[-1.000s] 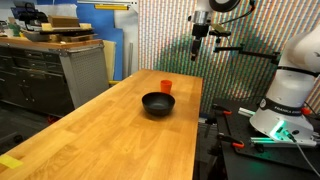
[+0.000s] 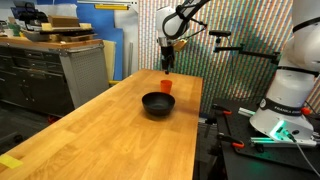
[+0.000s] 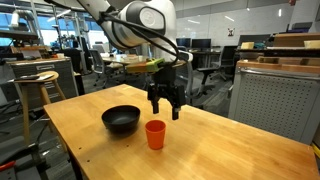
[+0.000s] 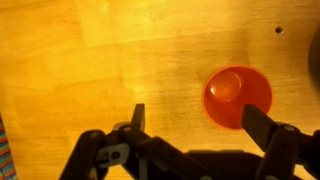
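On the wooden table stands an orange-red cup [image 2: 166, 87], upright; in the wrist view the cup [image 4: 237, 97] is seen from above and looks empty. A black bowl [image 2: 158, 104] sits close to it; its edge [image 4: 315, 60] just enters the wrist view at the right. My gripper [image 3: 165, 108] hangs over the table, above the cup [image 3: 155, 134] and apart from it. Its fingers are spread wide with nothing between them. In the wrist view the gripper has the cup near its right finger [image 4: 257, 125], off-centre in the gap.
The table [image 2: 90, 130] is bare over most of its length. A grey cabinet [image 3: 271, 95] stands behind it in the second exterior view. Striped fabric shows at the wrist view's lower left edge.
From the right, my arm has swung left and lowered toward the cup. The cup and bowl have not moved.
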